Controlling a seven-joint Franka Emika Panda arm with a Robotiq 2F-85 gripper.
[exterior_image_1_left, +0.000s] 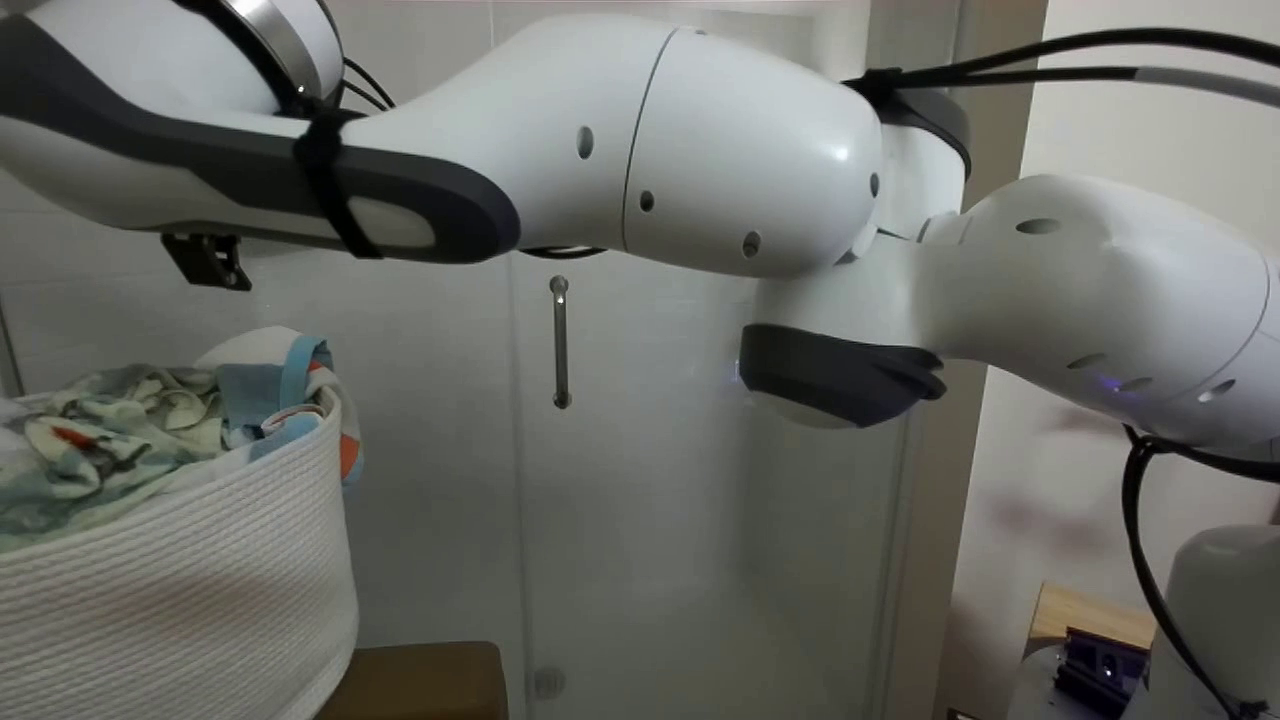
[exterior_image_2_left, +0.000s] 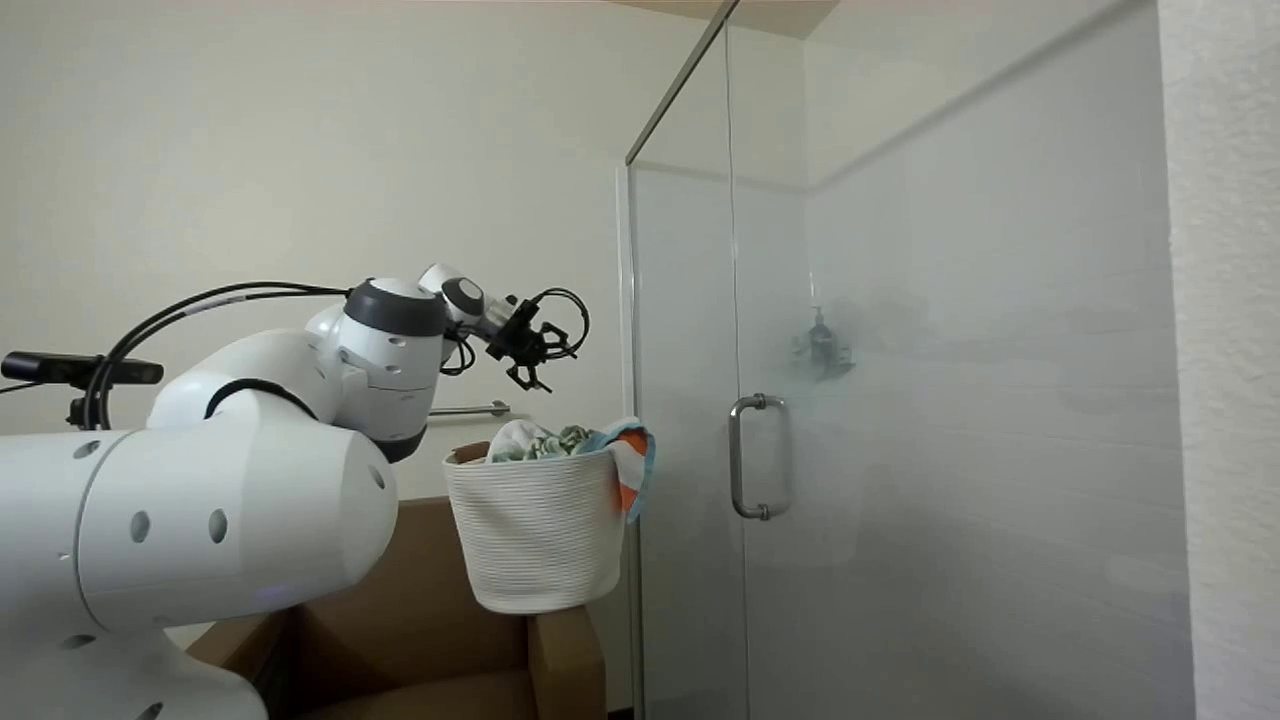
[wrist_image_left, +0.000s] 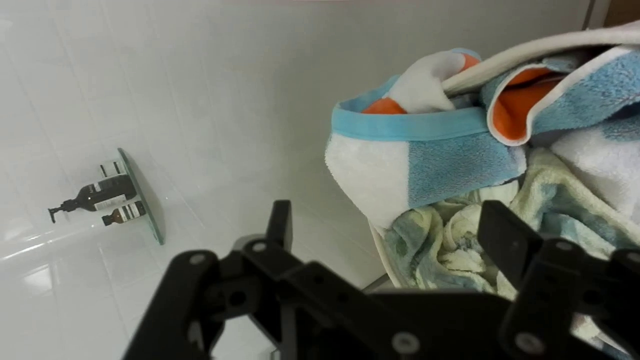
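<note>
My gripper stands open in the wrist view, its two dark fingers wide apart with nothing between them. Below it is a white woven basket (exterior_image_2_left: 534, 528) full of cloths. Over the basket's edge hangs a towel (wrist_image_left: 450, 165) with blue, white and orange patches and a light blue border. Beside it lies a crumpled green and cream cloth (wrist_image_left: 471, 255). In the second exterior view the gripper (exterior_image_2_left: 546, 360) hangs in the air above the basket, clear of the cloths. Most of the gripper is hidden in the first exterior view.
A glass shower door with a metal handle (exterior_image_2_left: 738, 456) stands right of the basket. Behind the glass, bottles (wrist_image_left: 111, 193) sit on a small shelf. A brown armchair (exterior_image_2_left: 402, 600) is under the basket, and a towel bar (exterior_image_2_left: 474, 410) is on the wall.
</note>
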